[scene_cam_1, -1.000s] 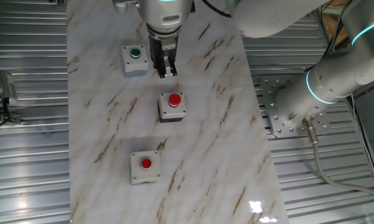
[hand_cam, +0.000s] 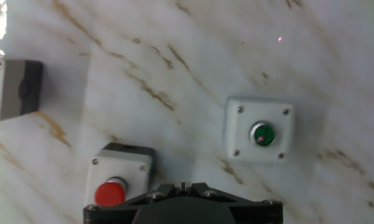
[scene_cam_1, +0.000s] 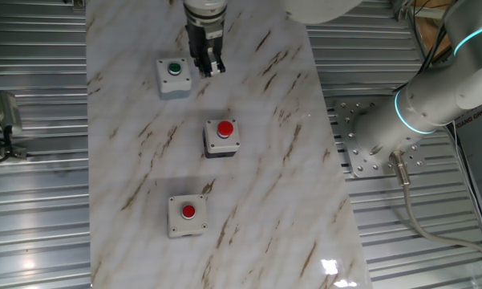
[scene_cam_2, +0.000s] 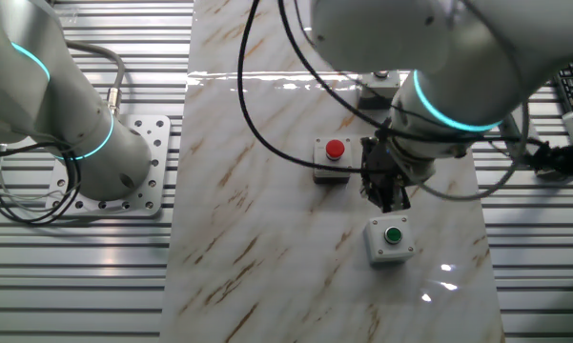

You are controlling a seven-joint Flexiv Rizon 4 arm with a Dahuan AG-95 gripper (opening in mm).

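My gripper [scene_cam_1: 214, 71] hangs above the marble-patterned table, just right of the green-button box [scene_cam_1: 174, 79] in exterior view 1. In exterior view 2 the gripper [scene_cam_2: 393, 197] is between that green-button box [scene_cam_2: 389, 239] and a red-button box [scene_cam_2: 332, 161]. At the bottom of the wrist view the gripper's dark fingers meet in the middle, with nothing showing between them. The green button [hand_cam: 262, 134] lies ahead and to the right there; a red button [hand_cam: 110, 193] is lower left, its box partly cut off by the gripper.
A second red-button box [scene_cam_1: 188, 216] sits farther forward on the table [scene_cam_1: 281, 201]. All the boxes stand apart, with clear surface around them. Loose black cables [scene_cam_2: 243, 95] cross in front of exterior view 2. The robot base [scene_cam_1: 385, 132] is beside the table.
In exterior view 1 the gripper and arm have moved toward the top of the picture, away from the middle red-button box. The boxes have stayed in place.
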